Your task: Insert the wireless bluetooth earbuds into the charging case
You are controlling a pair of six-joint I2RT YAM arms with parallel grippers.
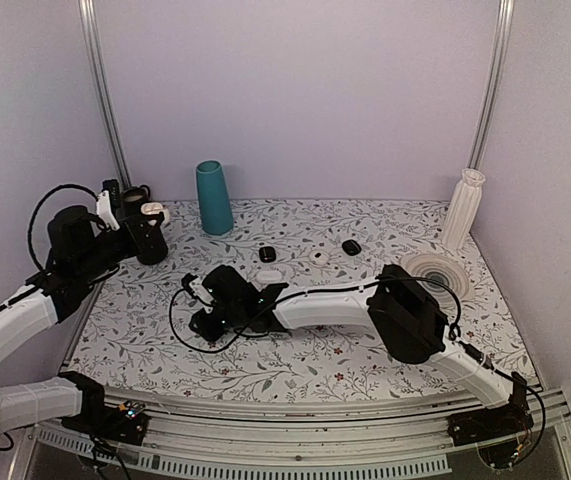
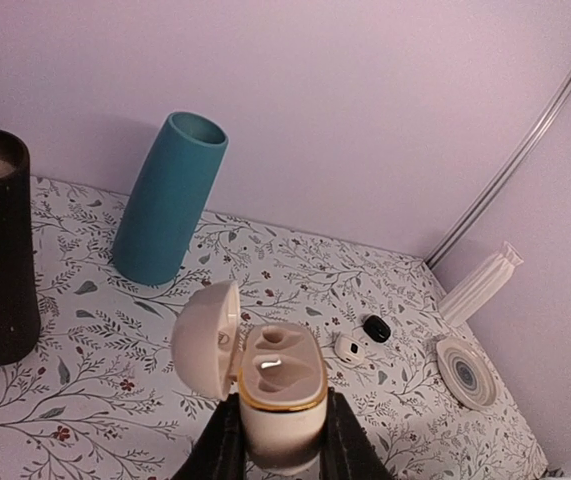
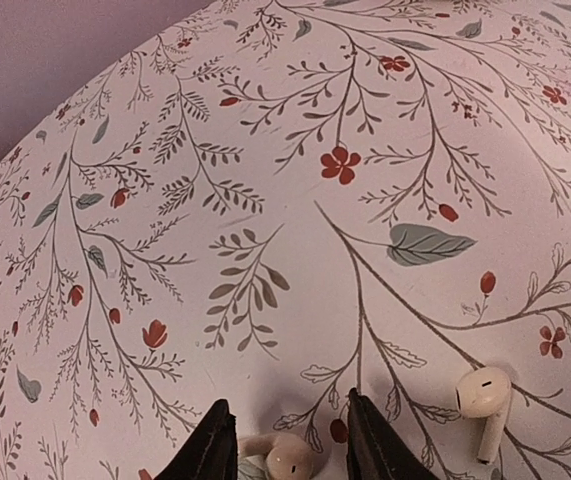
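Note:
The white charging case (image 2: 281, 375) stands upright with its lid (image 2: 208, 340) swung open to the left, in the left wrist view. My left gripper is shut on its lower body, and the hollows in its top show no earbud. Below my right gripper, in the right wrist view, one white earbud (image 3: 290, 460) lies on the table, partly cut off by the frame's lower edge. It appears in the gap between the parted fingers; contact cannot be made out. A second white earbud (image 3: 483, 392) lies apart to the right.
A teal vase (image 1: 214, 198) and a black cup (image 1: 152, 240) stand near the left gripper. Small black and white cases, among them a black one (image 1: 351, 247), lie mid-table. A white vase (image 1: 461, 208) and ribbed plate (image 1: 437, 273) are at the right.

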